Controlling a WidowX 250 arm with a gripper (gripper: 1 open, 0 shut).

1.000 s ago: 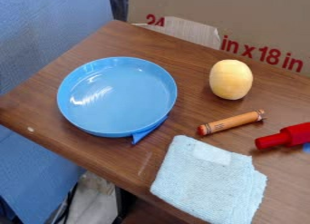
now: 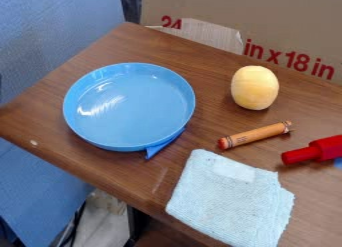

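Observation:
A round light-blue plate (image 2: 128, 103) rests on the left half of the wooden table, with a small blue pointed piece (image 2: 158, 149) poking out under its lower right edge. To its right is a pale yellow, rounded object (image 2: 254, 87). An orange crayon-like cylinder (image 2: 254, 134) lies below that. A red cylindrical object (image 2: 315, 151) with a narrower handle reaches in from the right edge, a bit of blue beside it. A folded light-blue cloth (image 2: 229, 198) lies at the front. No gripper is visible.
A cardboard box (image 2: 267, 21) with red lettering stands behind the wooden table (image 2: 84, 174). Beyond the table's left edge is blue padded material (image 2: 40, 191). Bare wood shows left of the cloth and around the plate's back.

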